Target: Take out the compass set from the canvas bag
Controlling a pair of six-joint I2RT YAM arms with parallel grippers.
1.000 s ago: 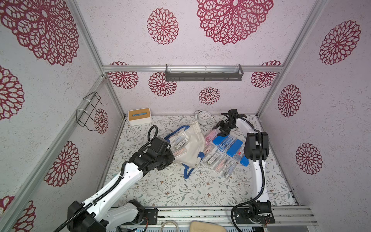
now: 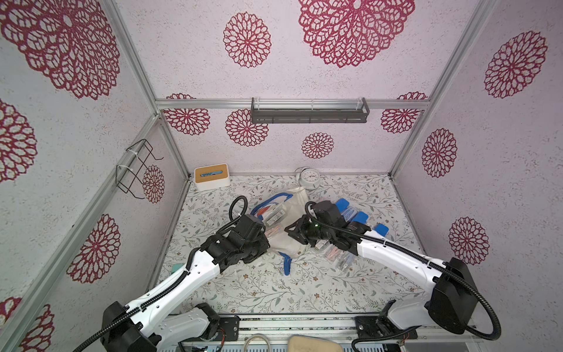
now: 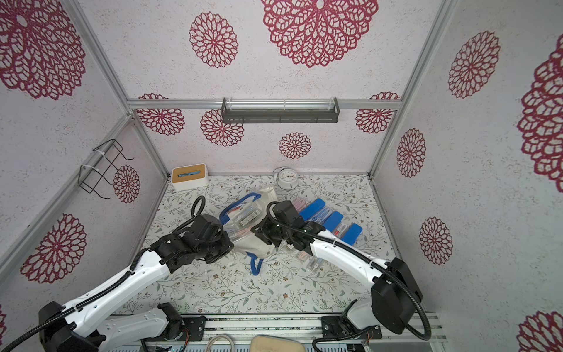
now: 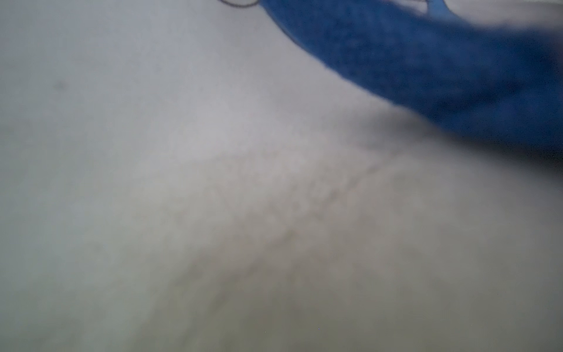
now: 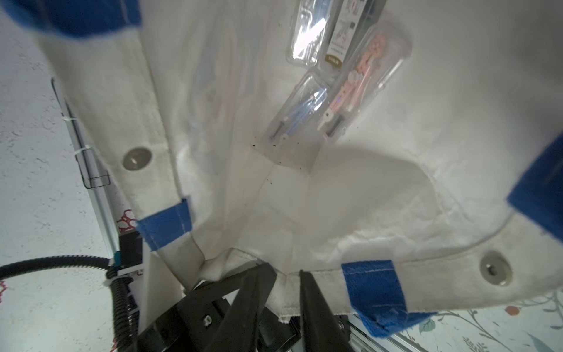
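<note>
The canvas bag (image 2: 283, 240) with blue straps lies open at mid-table. My right gripper is over its opening; the right wrist view shows clear compass sets (image 5: 354, 82) inside, beyond the fingertips. Whether anything is between those fingers is unclear. My left gripper (image 2: 258, 246) is at the bag's left front; its wrist view shows only blurred cloth and blue strap (image 4: 410, 64), so its fingers are hidden.
Several cases with blue parts (image 3: 334, 220) lie right of the bag. A white box (image 2: 212, 183) is at back left, a round clock (image 2: 309, 179) at the back. The front strip of table is clear.
My right arm has swung from the cases at back right leftward and forward to above the bag. The left arm has shifted slightly forward and right.
</note>
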